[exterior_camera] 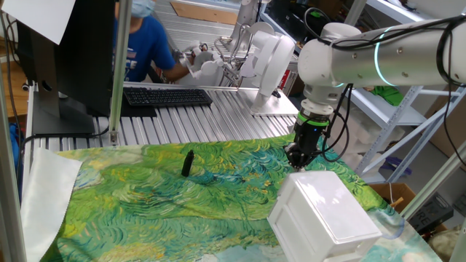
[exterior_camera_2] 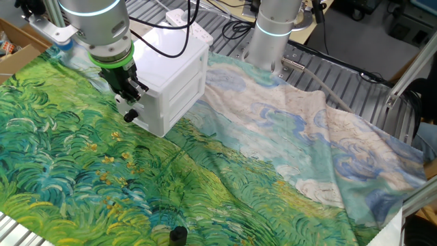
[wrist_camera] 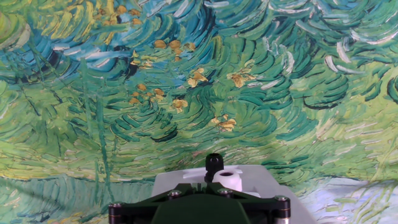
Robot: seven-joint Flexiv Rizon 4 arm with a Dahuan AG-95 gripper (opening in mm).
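Note:
My gripper (exterior_camera: 297, 161) points down beside the near top edge of a white box with panelled sides (exterior_camera: 331, 218). In exterior view 2 its dark fingers (exterior_camera_2: 140, 90) are close to the corner of that box (exterior_camera_2: 179, 75); whether they touch it I cannot tell. Just below them a small black knob-like piece (exterior_camera_2: 130, 115) shows. The wrist view has this black piece (wrist_camera: 214, 163) beside a white round part with a dark hole (wrist_camera: 229, 180). The finger gap is hidden there. A slim black bottle-like object (exterior_camera: 188, 164) stands alone on the painted cloth.
The painted cloth (exterior_camera: 145, 211) covers the table, with folds on the right in exterior view 2. A keyboard (exterior_camera: 167, 97) and a monitor (exterior_camera: 62, 73) are behind it. A person (exterior_camera: 145, 47) sits across the table. The middle of the cloth is clear.

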